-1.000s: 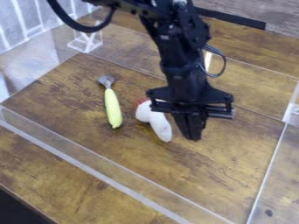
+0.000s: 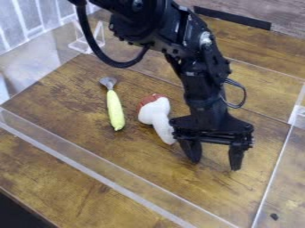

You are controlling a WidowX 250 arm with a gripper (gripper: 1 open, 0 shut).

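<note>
My black gripper [image 2: 212, 146] is low over the wooden table [image 2: 107, 178], right of centre, its fingers apart and pointing down; whether they touch the surface is hard to tell. Just left of it lies a white bottle-like object [image 2: 155, 114] with a red patch at its upper end, partly behind the gripper. Further left lies a pale yellow corn-like object [image 2: 114, 109], with a small grey spoon-like object [image 2: 106, 83] at its upper end.
A clear plastic edge runs along the left and front of the work area, and another along the right. A white object stands at the upper left. The table's front and far right are bare.
The gripper has come down and toward the front of the table over the last second. The objects on the left look unmoved.
</note>
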